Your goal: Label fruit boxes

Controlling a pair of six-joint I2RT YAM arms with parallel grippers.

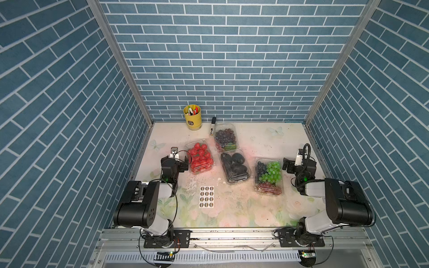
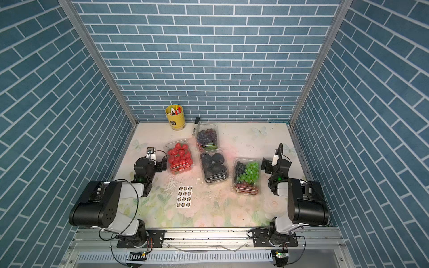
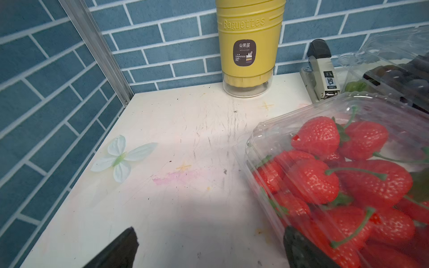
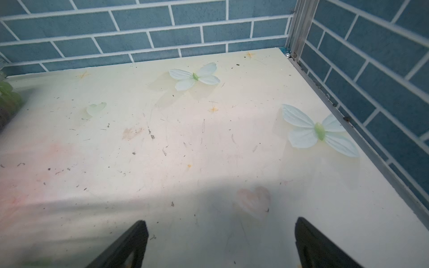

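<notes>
Several clear fruit boxes stand on the table: a strawberry box (image 1: 200,157), a box of dark round grapes (image 1: 226,137), a box of large dark fruit (image 1: 235,166) and a mixed grape box (image 1: 268,176). On the table in front of them lies a white sheet of round labels (image 1: 206,197). My left gripper is open at the left side of the strawberry box, empty. Right of the mixed grape box, my right gripper is open over bare table with nothing between its fingers. No label is discernible on any box at this size.
A yellow cup (image 1: 193,118) with pens stands by the back wall. Beside it lies a black-and-white stapler (image 3: 320,71), close to the dark grape box. Thin white scraps (image 1: 192,185) lie left of the label sheet. Table at the back right is free.
</notes>
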